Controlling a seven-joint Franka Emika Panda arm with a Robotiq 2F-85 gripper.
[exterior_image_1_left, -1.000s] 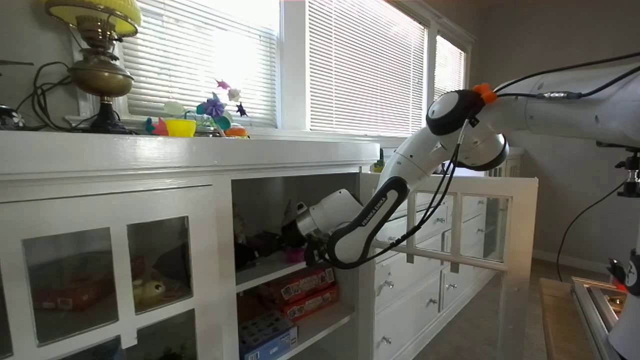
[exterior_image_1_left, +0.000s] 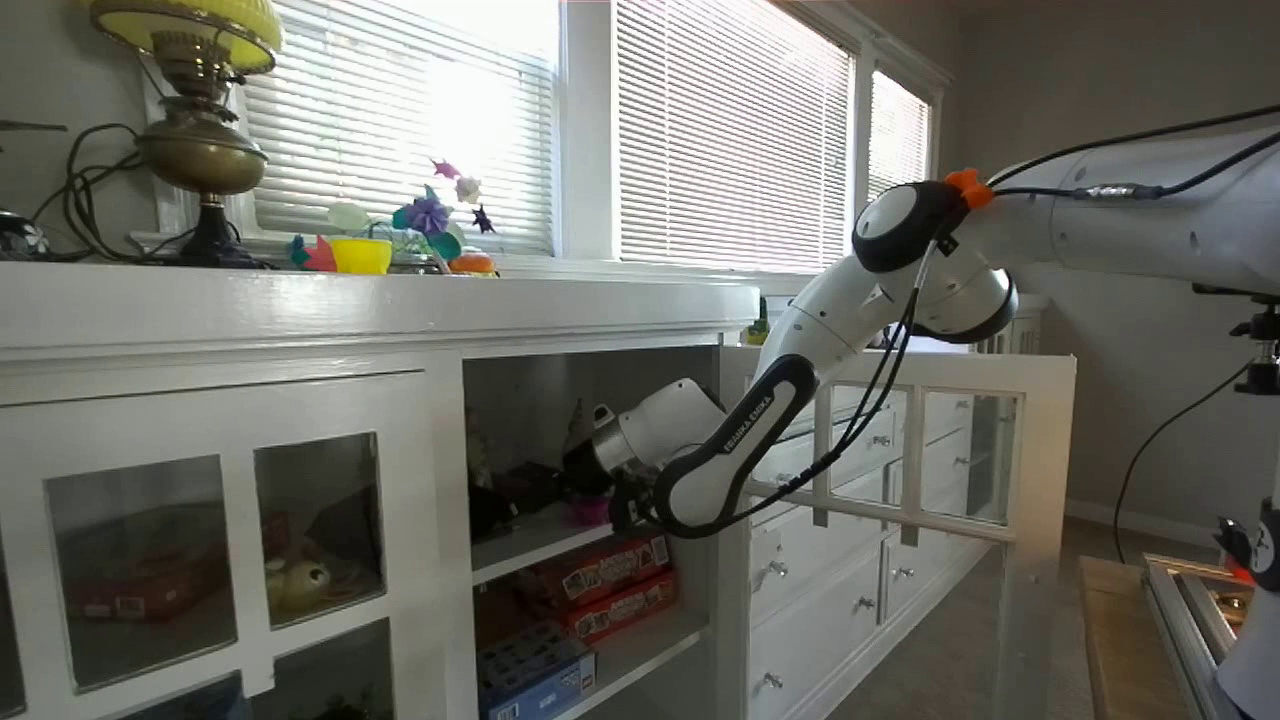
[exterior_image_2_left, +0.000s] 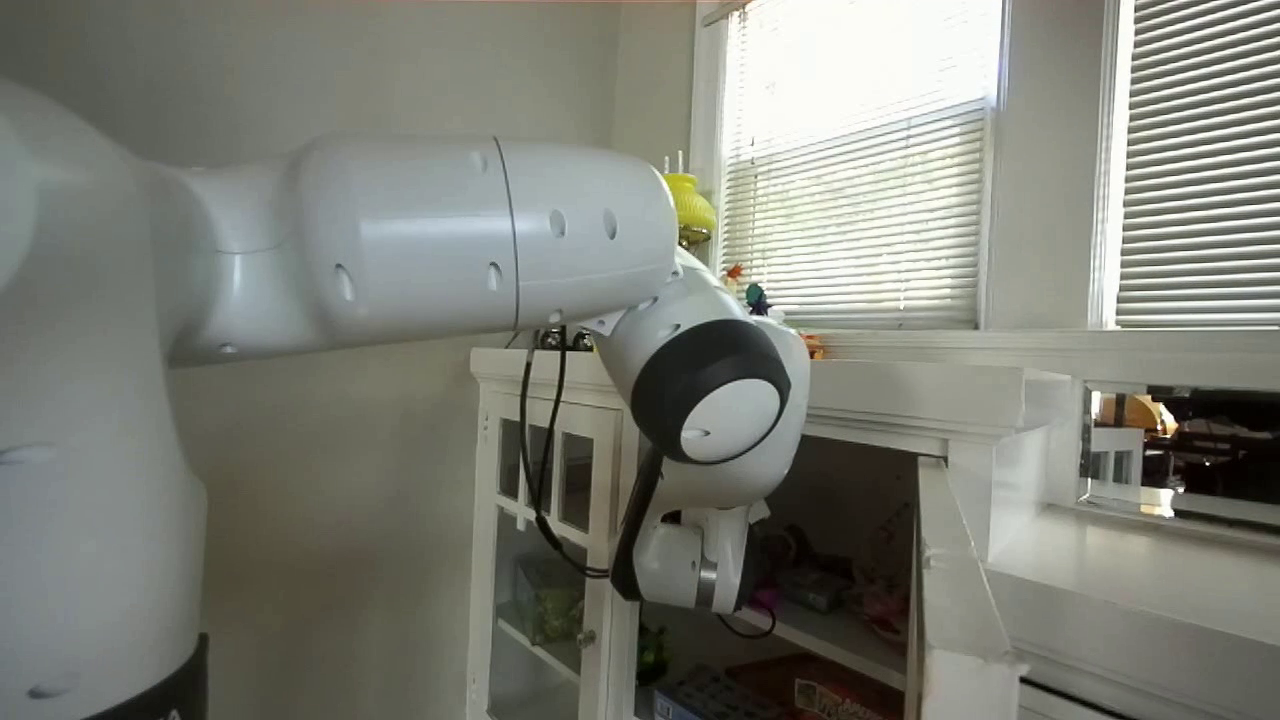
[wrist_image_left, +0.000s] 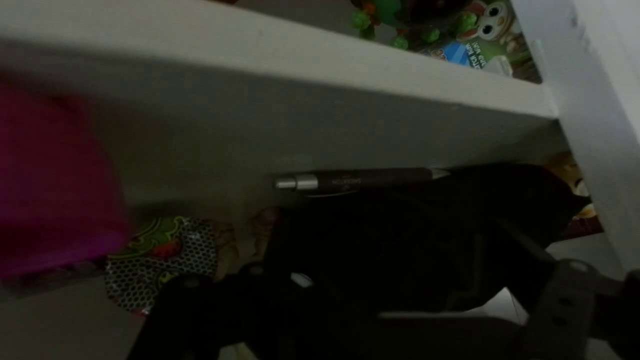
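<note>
My gripper (exterior_image_1_left: 542, 482) reaches into the open cabinet, above its upper shelf (exterior_image_1_left: 534, 536). In the wrist view the dark fingers of the gripper stand wide apart, so it is open. A black object (wrist_image_left: 384, 246), too dark to make out, fills the view between and beyond them. Along its edge lies a dark pen (wrist_image_left: 372, 178) with silver ends, on the shelf surface. To the left are a bright pink object (wrist_image_left: 54, 186) and a patterned piece (wrist_image_left: 174, 258) with a honeycomb print. The arm hides the fingers in exterior view 2.
The cabinet's door (exterior_image_1_left: 1038, 480) stands open on the right. Red boxes (exterior_image_1_left: 612, 570) and a blue box (exterior_image_1_left: 534, 672) occupy the lower shelf. A lamp (exterior_image_1_left: 204, 144) and a yellow pot (exterior_image_1_left: 360, 254) stand on the cabinet top. The cabinet frame (wrist_image_left: 576, 90) closely borders the gripper's space.
</note>
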